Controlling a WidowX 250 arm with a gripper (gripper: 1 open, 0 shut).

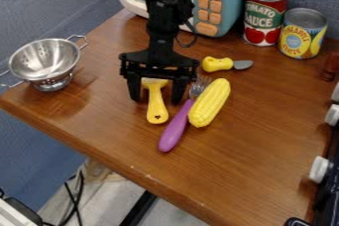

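The black gripper (158, 79) is low over the table (252, 175), directly over the head of a yellow utensil (157, 107), whose handle points toward the front. Its fingers stand apart on either side of that head; whether they touch it, I cannot tell. A purple-handled fork (173, 129) lies just right of the yellow utensil, beside a corn cob (209, 103). A small yellow-handled tool (223, 64) lies behind the corn.
A metal colander (46, 63) sits at the left edge. A toy microwave (216, 4), a tomato can (264, 17) and a yellow-labelled can (303, 35) stand at the back. Black equipment (326, 195) lines the right. The front table is clear.
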